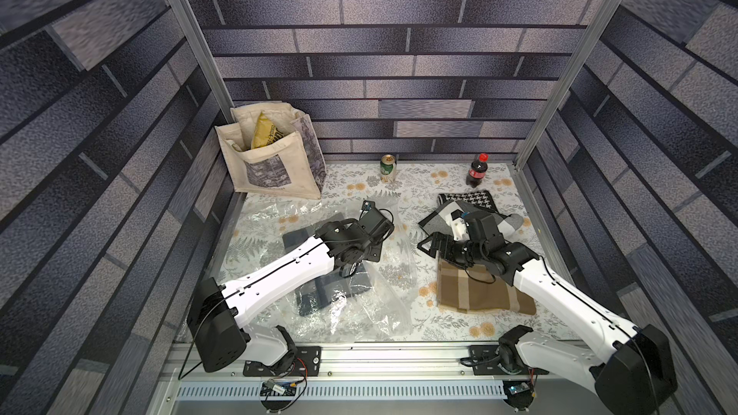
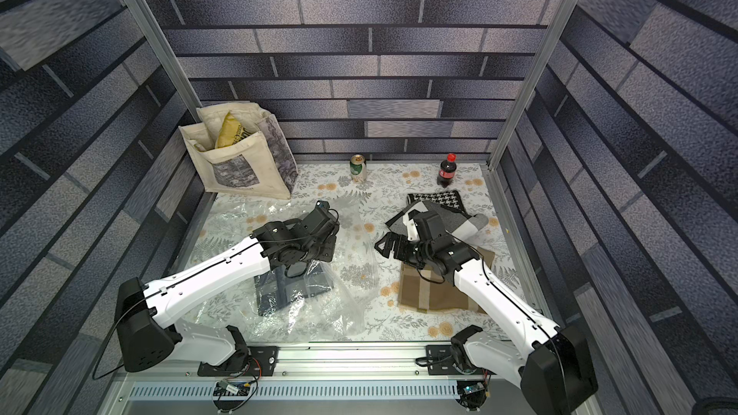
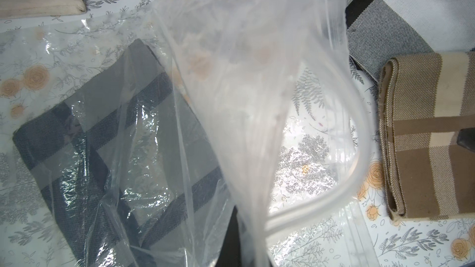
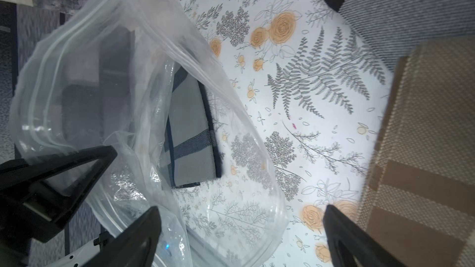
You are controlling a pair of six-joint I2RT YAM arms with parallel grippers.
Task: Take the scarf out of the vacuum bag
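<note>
A dark plaid scarf (image 3: 74,158) lies in a clear vacuum bag (image 3: 247,54) on the left of the table. My left gripper is shut on the bag's edge, lifting that mouth so it stands up, as both wrist views show; in the top left view the arm hides much of it. My right gripper is open at the bag's right, beside the raised opening, with the scarf seen beyond through and past the plastic.
A brown plaid scarf (image 1: 480,292) and grey checked cloths (image 1: 449,219) lie at the right. A cola bottle (image 1: 476,173), a can (image 1: 387,169) and a tote bag (image 1: 269,169) stand at the back.
</note>
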